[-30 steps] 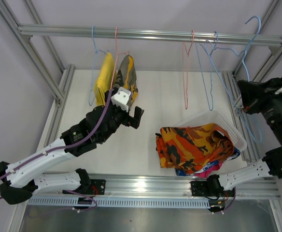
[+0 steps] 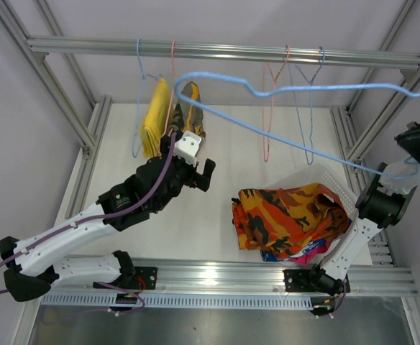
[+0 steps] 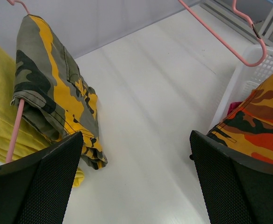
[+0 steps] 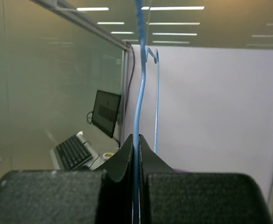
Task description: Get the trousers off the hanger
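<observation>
Grey-and-yellow camouflage trousers [image 3: 66, 93] hang on a pink hanger [image 3: 15, 133] at the left of the rail, beside yellow trousers [image 2: 154, 115]. My left gripper stands open in front of them, nothing between its fingers. My right gripper, at the far right of the top view, is shut on an empty blue hanger [image 2: 246, 126], held up high in front of the rail. Orange camouflage trousers [image 2: 282, 223] lie heaped in the white basket [image 2: 339, 183].
Empty pink and blue hangers [image 2: 303, 144] hang at the right of the rail [image 2: 224, 52]. The white floor is clear between the hanging trousers and the basket.
The blue hanger in my right gripper has moved off the rail area toward the front and swung nearly flat across the top view. My left arm has moved very slightly.
</observation>
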